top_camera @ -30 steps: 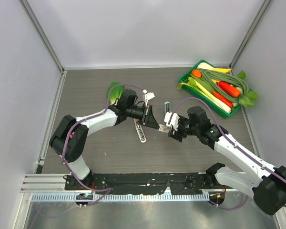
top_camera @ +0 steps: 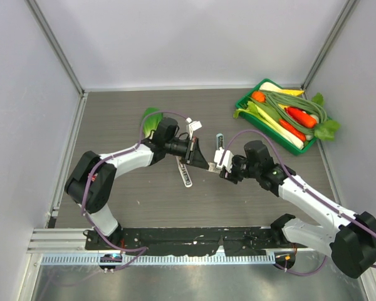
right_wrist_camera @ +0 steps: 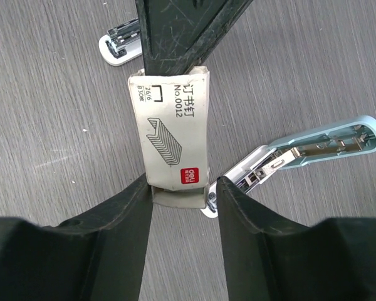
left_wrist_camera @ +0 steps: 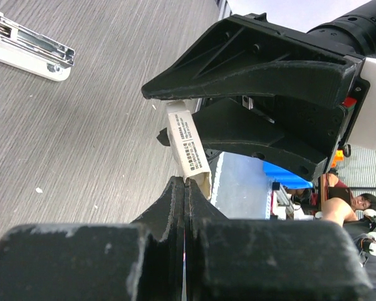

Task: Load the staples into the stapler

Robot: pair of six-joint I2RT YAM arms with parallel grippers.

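A white staple box (right_wrist_camera: 169, 132) is held up between the two grippers over the table. My left gripper is shut, its fingertips at one end of the box. My right gripper has its fingers either side of the box's lower end; in the left wrist view they show at the box's far end. An open stapler with a pale blue cover (right_wrist_camera: 326, 143) lies on the table below. Another white stapler lies nearby, partly hidden in the right wrist view.
A green basket of vegetables (top_camera: 244, 100) stands at the back right, and a leafy green vegetable (top_camera: 150, 116) lies behind the left arm. The front middle of the grey table (top_camera: 144, 200) is clear.
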